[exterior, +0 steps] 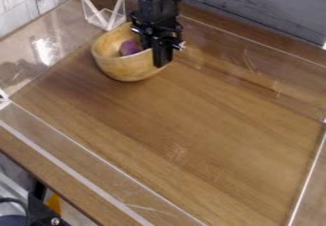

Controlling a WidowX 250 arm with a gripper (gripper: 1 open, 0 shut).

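Note:
A tan wooden bowl (121,68) sits at the back left of the wooden table, a purple object (129,48) inside it. My black gripper (160,56) reaches down from the top to the bowl's right side, its tips at or just inside the rim. Whether its fingers hold anything is too small to tell.
A white wire-like holder (105,12) stands behind the bowl at the back left. The wooden table (192,144) is bare in the middle, front and right. A grey wall (261,15) runs along the back.

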